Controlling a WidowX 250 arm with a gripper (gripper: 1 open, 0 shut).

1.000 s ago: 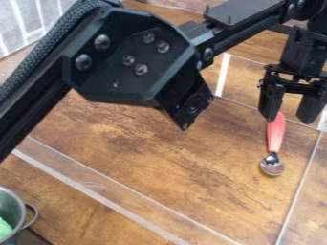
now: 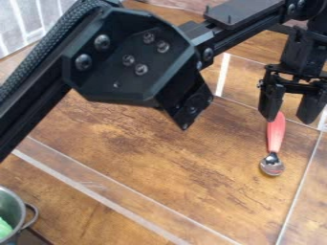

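A black gripper (image 2: pixel 290 107) at the right of the camera view points down, its two fingers apart, over the top end of a red-handled spoon (image 2: pixel 273 134) lying on the wooden table (image 2: pixel 141 172). The spoon's steel bowl points toward the front. I see nothing between the fingertips except table; whether a finger touches the handle is unclear.
A steel pot (image 2: pixel 15 216) with something green inside is cut off at the lower left. The dark arm crosses the upper left. Pale tape lines run over the table. The middle and front of the table are clear.
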